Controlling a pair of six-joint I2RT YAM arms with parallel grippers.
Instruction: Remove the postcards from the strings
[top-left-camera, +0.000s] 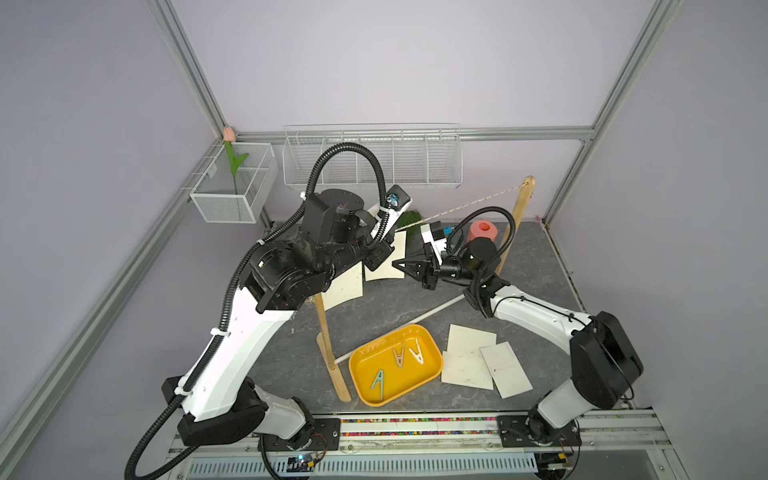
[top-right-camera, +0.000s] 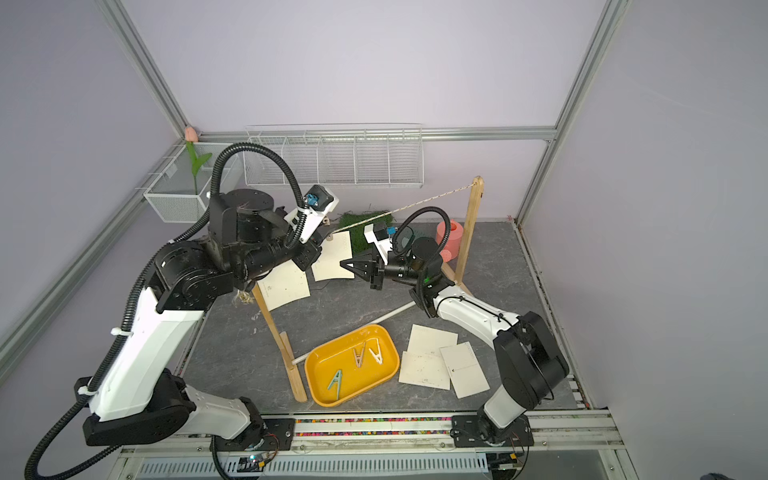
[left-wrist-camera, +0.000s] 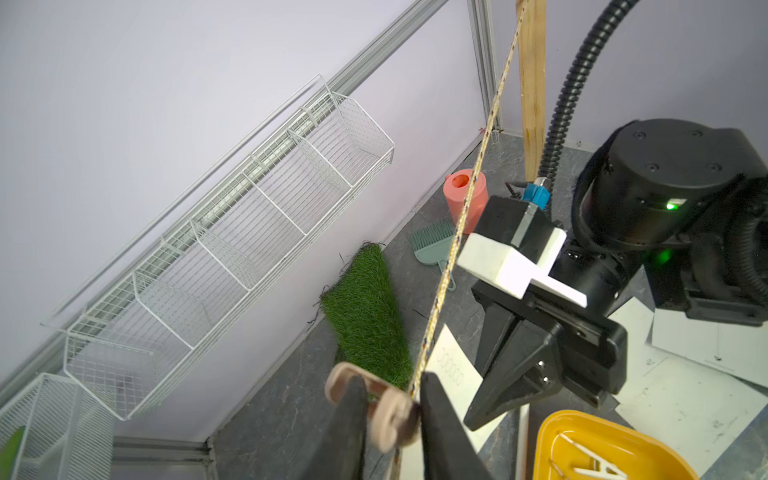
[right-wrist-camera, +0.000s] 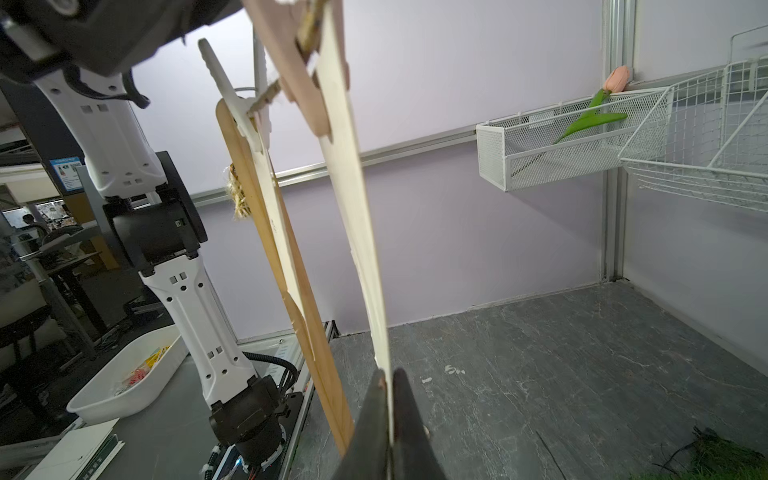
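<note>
A beige clothespin (left-wrist-camera: 388, 416) sits on the string (left-wrist-camera: 464, 216) at my left gripper, whose fingers are either side of it, partly open. Below it a postcard hangs; in the right wrist view that card (right-wrist-camera: 352, 224) is edge-on, its lower edge between the fingers of my shut right gripper. Another card (top-left-camera: 344, 288) hangs further left on the string, with a white clothespin (right-wrist-camera: 236, 104) above it. Loose cards (top-left-camera: 468, 368) lie at front right.
A yellow tray (top-left-camera: 396, 364) with several clothespins is at front centre. Wooden posts (top-left-camera: 520, 208) hold the string. A pink pot (left-wrist-camera: 464, 196), brush (left-wrist-camera: 432, 244) and turf (left-wrist-camera: 360, 312) stand at the back, below wire baskets (top-left-camera: 372, 156).
</note>
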